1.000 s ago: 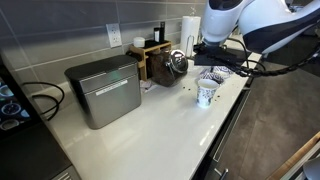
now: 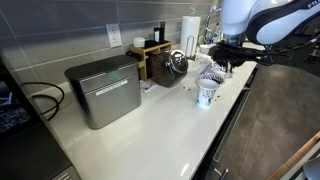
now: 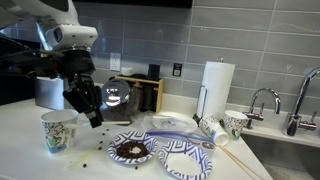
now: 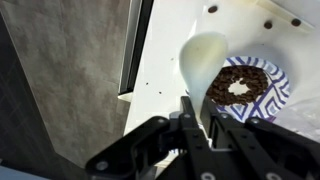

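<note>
Low in the wrist view, my gripper is shut on the narrow end of a plain white, spoon-shaped thing [image 4: 203,58]. Its broad end reaches out over the counter beside a blue-and-white patterned plate [image 4: 276,97] holding dark brown beans [image 4: 234,84]. In exterior view 2, the gripper [image 3: 93,118] hangs above the counter, between a patterned white cup [image 3: 57,132] and the plate of beans [image 3: 131,147]; the spoon-shaped thing cannot be made out there. The cup [image 2: 206,93] stands upright in exterior view 1.
Another patterned plate [image 3: 184,160], bare, sits right of the beans. Behind are a glass jar with a metal lid [image 3: 118,102], a paper towel roll [image 3: 216,90] and more patterned cups [image 3: 234,123]. A metal bin [image 2: 105,90] stands along the wall; the near counter [image 2: 140,140] is clear.
In exterior view 1, the arm and gripper have moved to the right, away from above the cup. The cup and the counter items have stayed put.
</note>
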